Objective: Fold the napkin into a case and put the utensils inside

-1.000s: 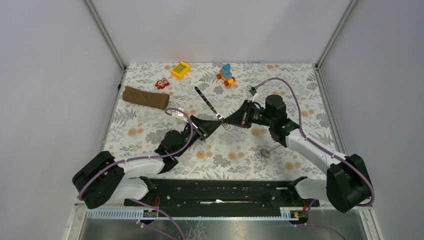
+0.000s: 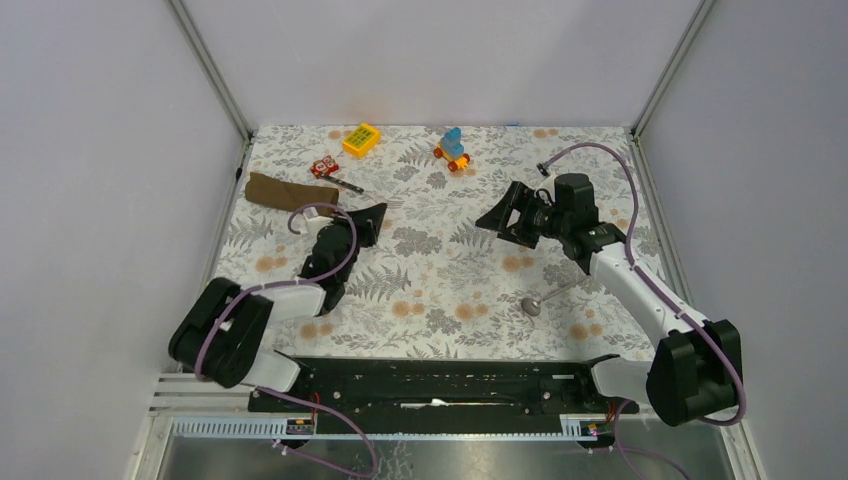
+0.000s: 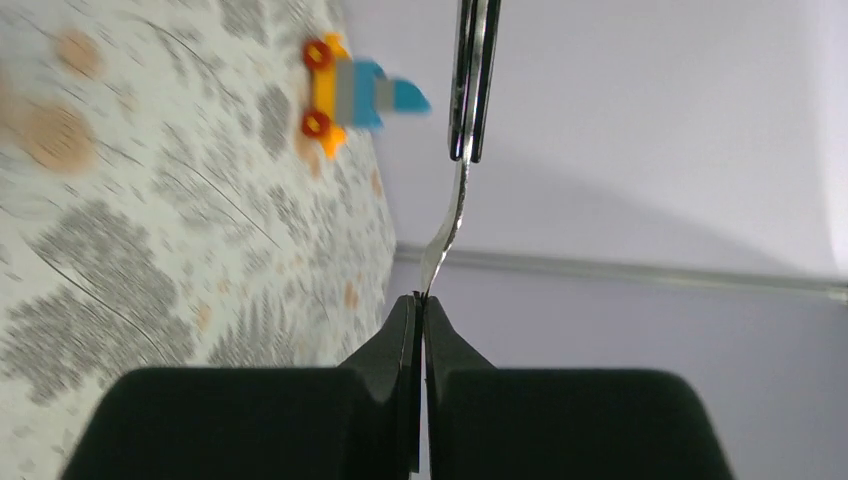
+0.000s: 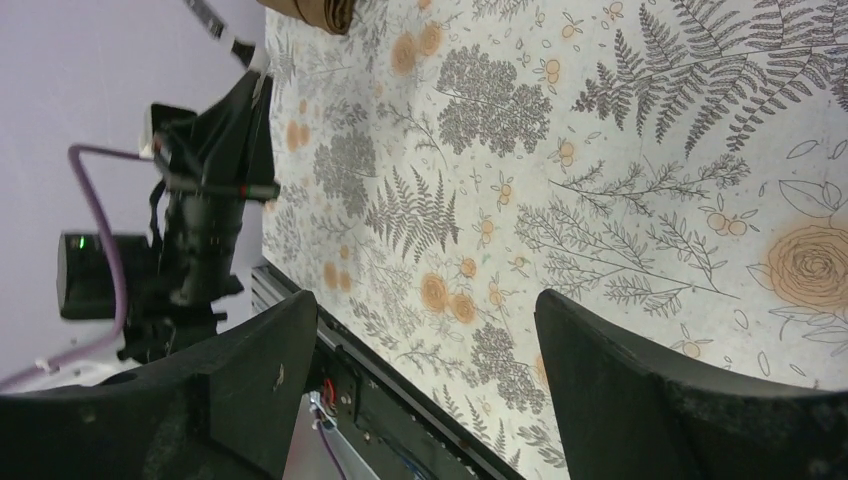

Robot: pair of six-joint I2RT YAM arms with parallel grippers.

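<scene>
The fork (image 3: 446,232) is pinched at its metal neck by my left gripper, whose fingers are shut. Its dark handle (image 2: 343,184) points to the back left, and the tines (image 2: 394,203) stick out to the right. In the right wrist view, my right gripper stands open with nothing between its fingers. The brown napkin (image 2: 291,194), a long folded strip, lies at the left of the table, just left of my left gripper. A spoon (image 2: 532,305) rests on the table below my right arm, its handle partly covered by the arm.
Toward the back stand a yellow block toy (image 2: 361,140), a small red toy (image 2: 324,167) near the fork's handle, and a blue-and-yellow wheeled toy (image 2: 452,149). The middle of the flowered tablecloth (image 2: 420,290) is clear.
Both grippers met at the fork earlier. The right one has opened and drawn off to the right. The left has carried the fork left toward the napkin, turning the handle leftward.
</scene>
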